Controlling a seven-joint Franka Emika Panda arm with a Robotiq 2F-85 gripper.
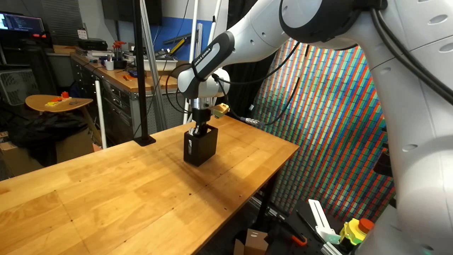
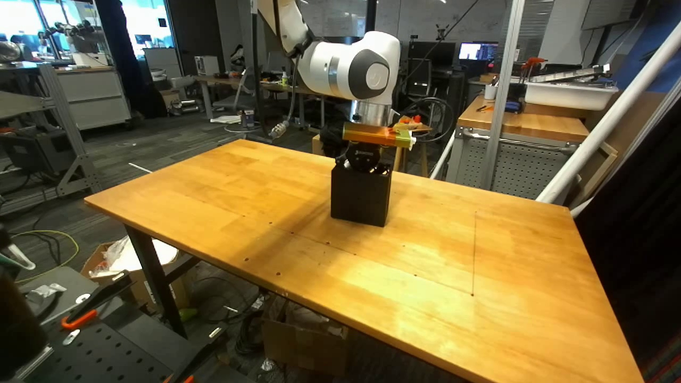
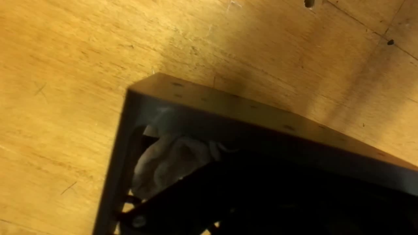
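A black open-topped box stands upright on the wooden table, and its front face shows in the second exterior view. My gripper points down into its opening, with the fingertips hidden below the rim. The fingers are shut; whether any fabric is pinched between them is hidden. Crumpled pale cloth lies inside the box at one end, beside the dark gripper body in the wrist view. Only a little of this cloth shows at the box's top in the first exterior view.
Around the box the wooden tabletop is bare. A black upright post rises from the table's far edge, left of the box in the first exterior view. The box walls enclose the gripper closely.
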